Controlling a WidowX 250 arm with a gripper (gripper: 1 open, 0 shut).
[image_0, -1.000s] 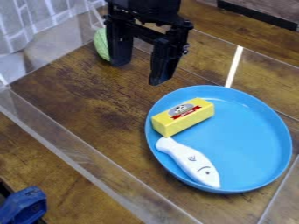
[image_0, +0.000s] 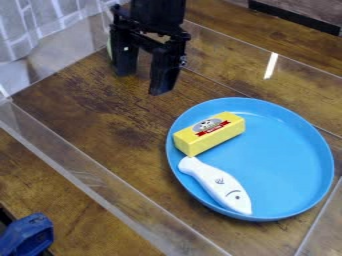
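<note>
My black gripper (image_0: 146, 66) hangs over the wooden table at the upper middle, open, with nothing seen between its fingers. Below it to the right, a blue plate (image_0: 287, 170) holds a yellow box (image_0: 209, 134) with a small printed label and, nearer the front, a white fish-shaped object (image_0: 217, 187). The gripper is apart from both.
A small green object (image_0: 115, 38) is partly hidden behind the arm at the top left. A blue object (image_0: 24, 236) lies at the lower left, outside the clear barrier. The left middle of the table is clear.
My gripper has moved to the left, away from above the plate and toward the green object, now hiding more of it. The things on the plate are unchanged.
</note>
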